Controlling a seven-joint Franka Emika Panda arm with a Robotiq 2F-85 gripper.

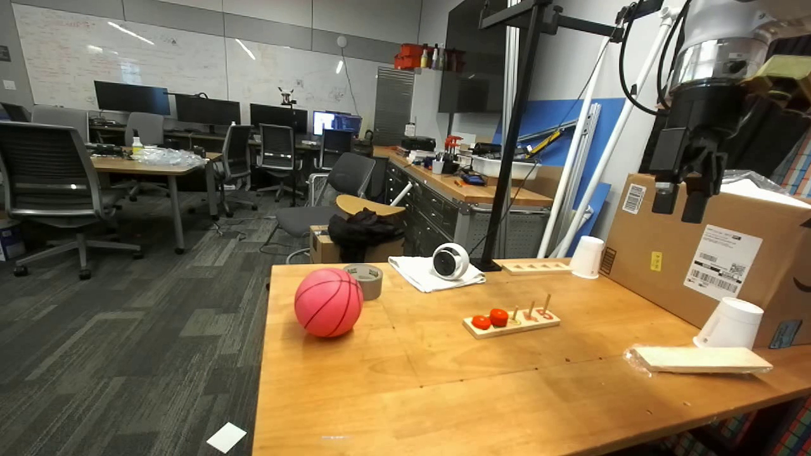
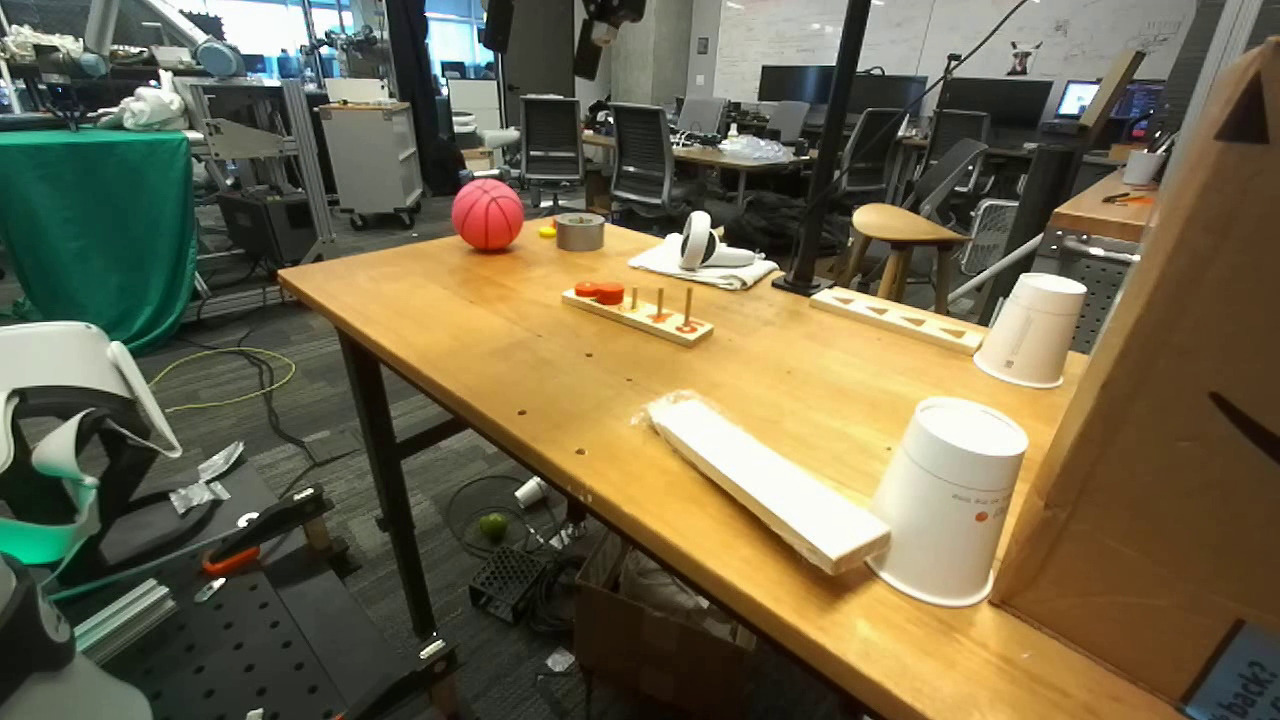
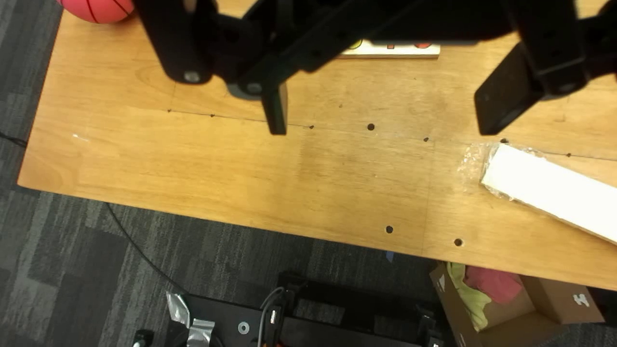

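High above the right part of the table, my gripper stands open, its two fingers wide apart with only bare table seen between them. A wooden peg board (image 1: 524, 325) lies mid-table; red rings (image 1: 498, 316) sit on the pegs at one end, and the other pegs stand bare. In the wrist view the gripper's body hides most of that board. A pink ball (image 1: 328, 303) rests near the left edge, with a roll of grey tape (image 2: 579, 232) beside it. Behind the tape, a small yellow piece (image 2: 547, 232) shows in exterior view 2.
Two upside-down white cups (image 2: 954, 498) stand near a large cardboard box (image 1: 703, 251). Close to the front cup lies a plastic-wrapped wooden block (image 2: 768, 480). A white headset (image 1: 450, 261) on a cloth and a black pole (image 1: 505, 152) occupy the back. The front left is clear.
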